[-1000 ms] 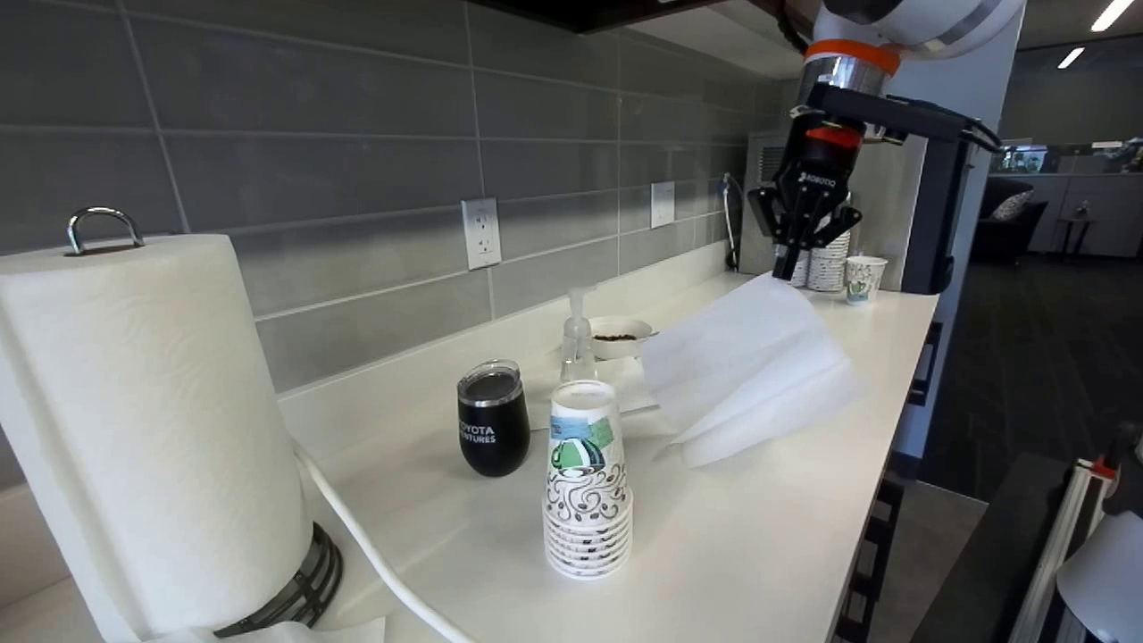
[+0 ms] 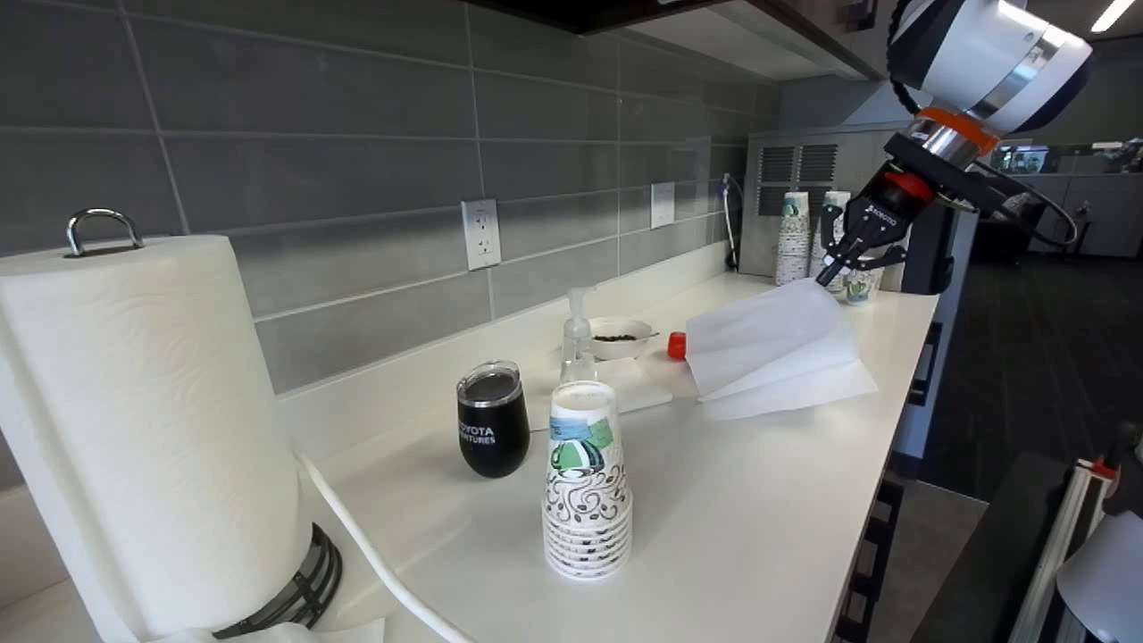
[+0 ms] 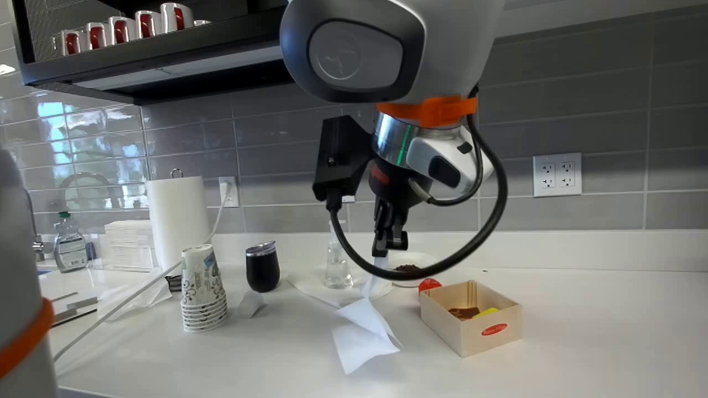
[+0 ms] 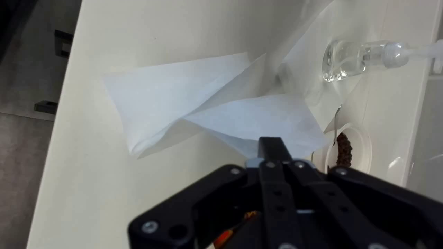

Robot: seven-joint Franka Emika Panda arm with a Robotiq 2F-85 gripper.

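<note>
A white paper sheet, creased and folded over itself, hangs at an angle from my gripper above the counter. The fingers are closed together, pinching its upper edge. In exterior view 2 the sheet droops below the gripper, left of a small wooden box with brown and yellow items in it. Seen from the wrist, the sheet spreads out beyond the fingertips, and the pinched part is mostly hidden behind the black fingers.
Near the wall stand a clear pump bottle, a white bowl with dark contents and a black tumbler. Stacked paper cups and a paper towel roll are closer to exterior view 1. A red object sits by the box.
My gripper has moved toward the counter's front and far end, tilting over. The sheet went along with it, hanging farther right and revealing the red object.
</note>
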